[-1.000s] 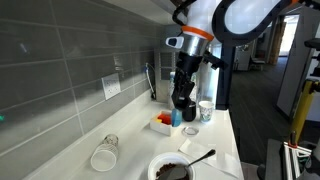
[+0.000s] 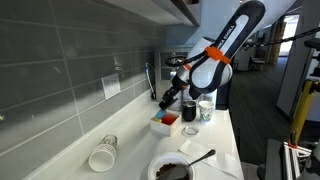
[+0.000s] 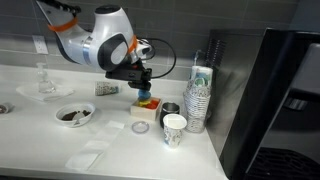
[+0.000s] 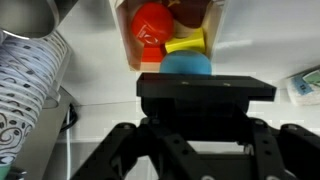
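Note:
My gripper is shut on a blue object (image 4: 186, 63), which shows only partly beyond the dark fingers in the wrist view. In exterior view 2 that blue object hangs below the gripper, over the small open box (image 3: 146, 112); I cannot tell whether it touches the contents. The box (image 2: 164, 125) stands on the counter in exterior view 1. From above, a red ball (image 4: 151, 22), a red block (image 4: 152, 54), a yellow block (image 4: 186, 43) and a dark red item (image 4: 188, 10) show inside it.
Beside the box stand a dark mug (image 3: 169, 111), a patterned cup (image 3: 173, 131) and a stack of cups (image 3: 197, 100). A round clear dish (image 3: 140, 127) lies in front. A white bowl (image 3: 72, 116) with dark contents sits left. The front counter is mostly clear.
The arm has reached farther back and lower, carrying the blue object from above the near counter to the box. The bowl, cups and box look unmoved.

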